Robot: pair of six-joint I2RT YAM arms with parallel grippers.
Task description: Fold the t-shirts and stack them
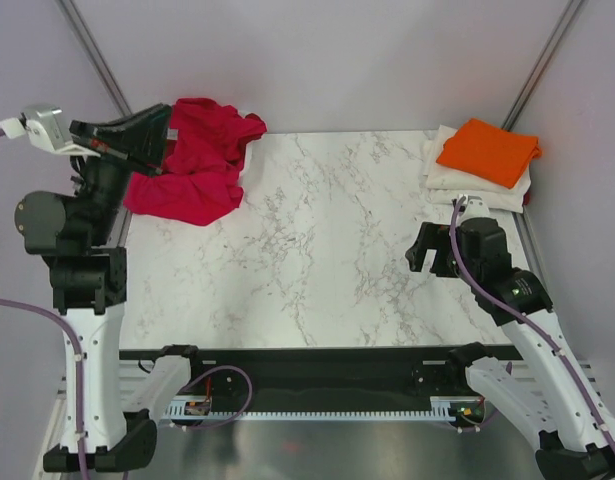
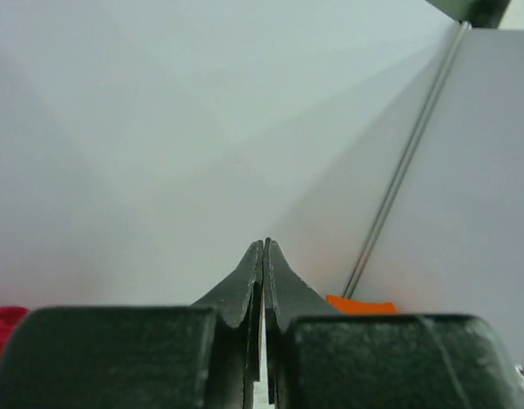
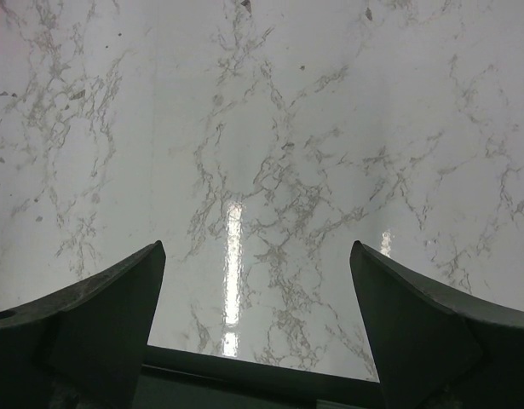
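Observation:
A rumpled heap of red shirts point(image 1: 202, 165) lies at the table's far left, spilling over a white container point(image 1: 248, 160) that is mostly hidden. My left gripper point(image 1: 159, 140) is raised high over the left edge, overlapping the heap from above. In the left wrist view its fingertips point(image 2: 253, 260) meet with only a thin slit and no cloth between them. At the back right, a folded orange shirt point(image 1: 487, 152) rests on folded white cloth point(image 1: 477, 198). My right gripper point(image 1: 428, 262) stands open over the right side of the table, in front of that stack, holding nothing.
The middle of the marble-patterned table point(image 1: 317, 240) is bare. Pale walls point(image 1: 317, 60) close in the back and both sides. Purple cables point(image 1: 517, 310) run along the arms.

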